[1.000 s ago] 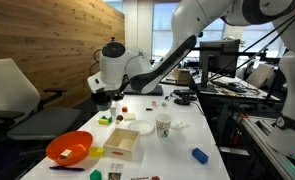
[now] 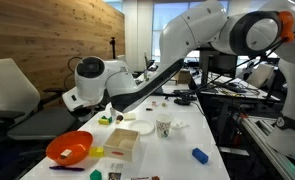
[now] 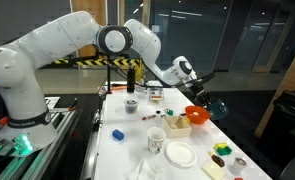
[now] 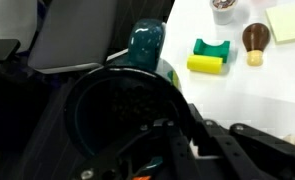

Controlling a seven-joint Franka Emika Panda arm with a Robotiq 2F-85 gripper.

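Note:
My gripper is shut on a dark, cup-like thing [image 4: 145,42] with a teal tint. In the wrist view its round, dark opening faces the camera, and the contents cannot be made out. Exterior view 1 shows the gripper [image 2: 77,100] raised near the table's left edge, behind and above the orange bowl [image 2: 69,148]. The held thing [image 3: 218,108] appears tilted in exterior view 2, close to the orange bowl [image 3: 195,116] in the picture. The fingertips are mostly hidden.
A cream box [image 2: 122,146], white plate [image 2: 140,128] and white mug [image 2: 163,127] stand right of the bowl. A blue block [image 2: 199,156] lies at the front right. Green block [image 4: 212,48], yellow block [image 4: 205,64] and brown bulb-shaped object [image 4: 255,38] lie below. Office chairs [image 2: 17,105] stand beside the table.
In exterior view 1 the arm has swung left, carrying the gripper and the dark thing toward the table's left edge. The objects on the table look unmoved.

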